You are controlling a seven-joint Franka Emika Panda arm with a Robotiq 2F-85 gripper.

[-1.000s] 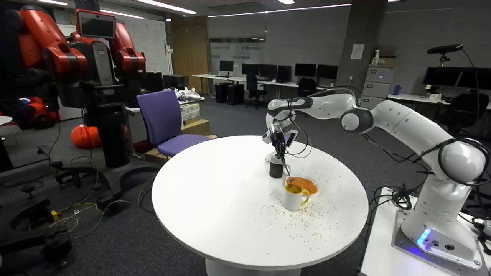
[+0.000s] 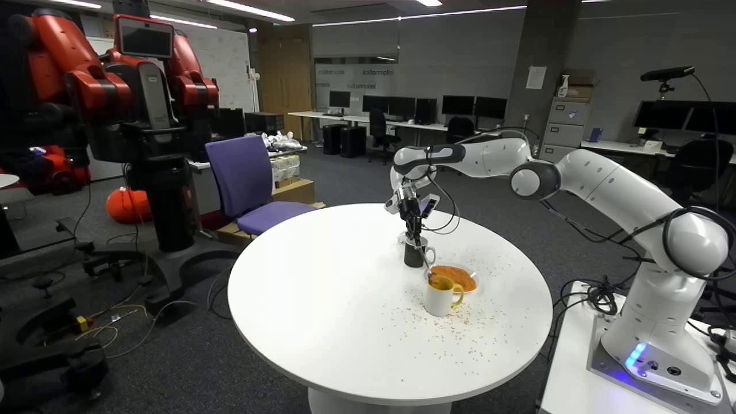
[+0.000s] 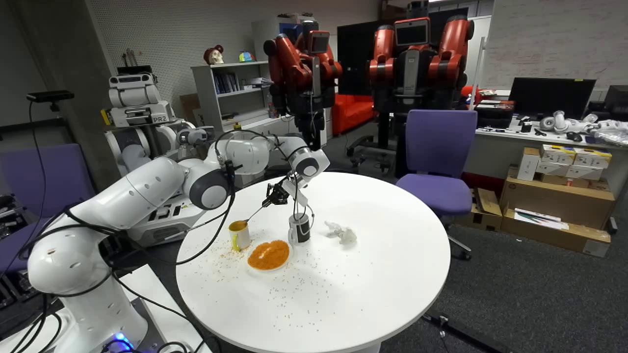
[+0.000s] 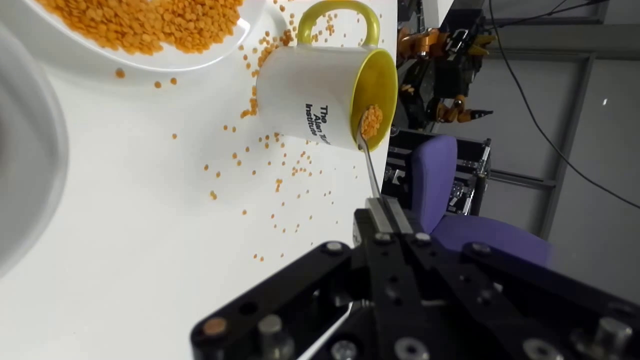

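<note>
My gripper is shut on the handle of a metal spoon point(image 4: 372, 168). The spoon's bowl, heaped with orange lentils point(image 4: 372, 122), lies at the mouth of a white mug point(image 4: 306, 90) with a yellow inside and yellow handle; whether it touches the rim I cannot tell. That mug stands upright on the round white table point(image 2: 324, 290). Beside it sits a white plate point(image 4: 198, 65) spread with more orange lentils point(image 3: 269, 255). In exterior view 2 the gripper point(image 3: 266, 203) hangs above and behind the mug, with the spoon slanting down to it. How deep the mug is filled stays hidden.
A dark mug with a pale handle point(image 2: 414, 255) stands close to the plate, near the arm. Crumpled clear plastic point(image 3: 342, 233) lies beyond it. Loose lentils are scattered around the white mug and plate. The table's left side in exterior view 1 is clear.
The gripper and spoon have shifted slightly left in exterior view 1, and the spoon's tip sits a little lower over the white mug. The mugs and plate have stayed put.
</note>
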